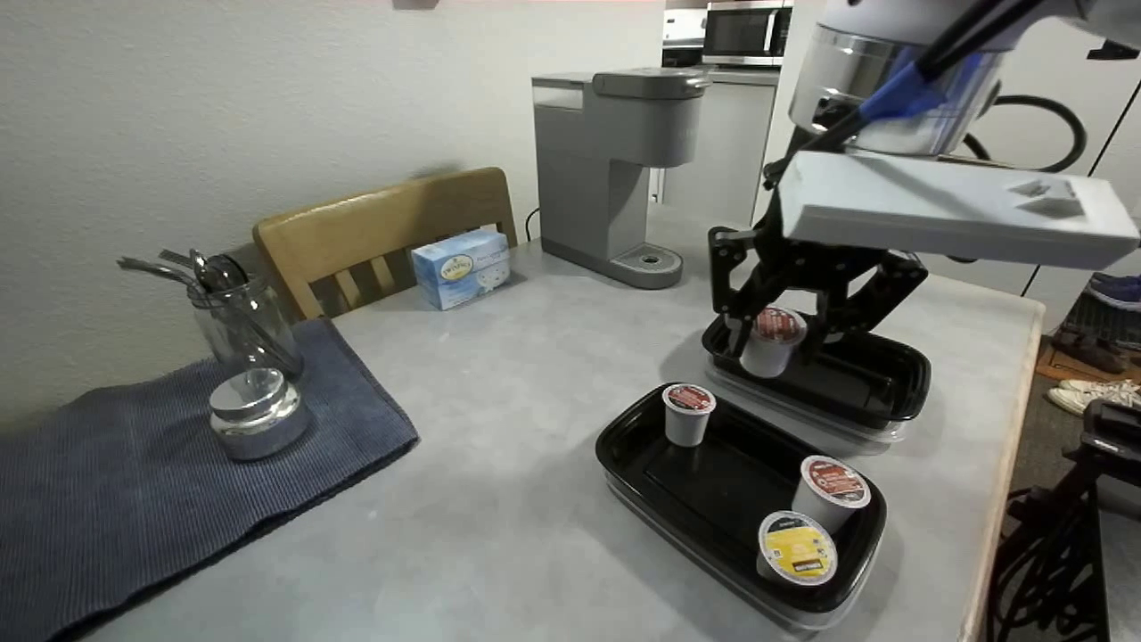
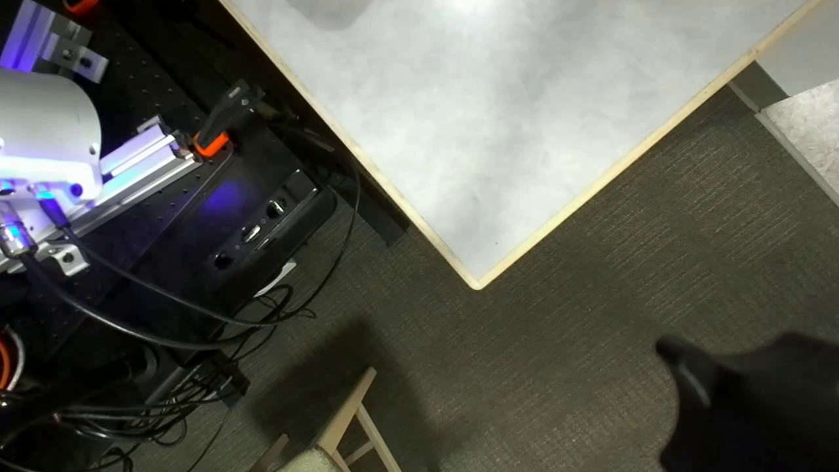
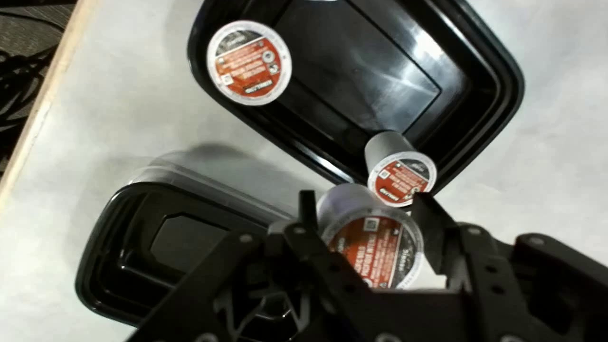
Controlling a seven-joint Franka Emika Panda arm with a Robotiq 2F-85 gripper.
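A white coffee pod (image 1: 766,358) with a red lid is held upright between the fingers of my gripper (image 1: 775,341), which is shut on it. It hangs over the left part of the far black tray (image 1: 904,374). In the wrist view, the held pod (image 3: 373,251) shows its lid between the fingertips. The near black tray (image 1: 615,449) holds a red-lidded pod (image 1: 686,412) at its far left corner. Another red-lidded pod (image 1: 829,492) and a yellow-lidded pod (image 1: 797,547) sit at its right end.
A grey coffee maker (image 1: 578,171) stands at the back, with a blue tea box (image 1: 460,267) to its left. Farther left, a jar of spoons (image 1: 241,326) and a silver-lidded jar (image 1: 257,412) stand on a blue placemat (image 1: 139,492). The table's middle is clear.
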